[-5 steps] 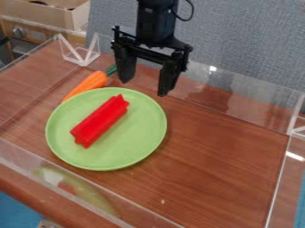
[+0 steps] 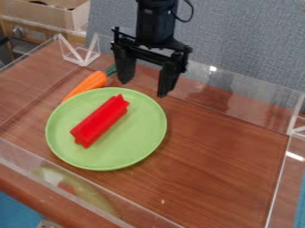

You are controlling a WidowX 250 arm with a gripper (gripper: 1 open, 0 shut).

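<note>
My black gripper [image 2: 145,76] hangs at the top centre of the view, open, with nothing between its fingers, above the back of the wooden tabletop. Below and to its left, a red bar-shaped object [image 2: 100,120] lies diagonally on a green plate [image 2: 132,142]. An orange carrot [image 2: 87,85] with a green top lies just behind the plate, partly left of the gripper.
A white wire-like stand [image 2: 78,53] is at the back left, with a wooden box [image 2: 42,13] beyond. Clear plastic walls edge the table at back, front and right. The right part of the tabletop [image 2: 226,160] is bare.
</note>
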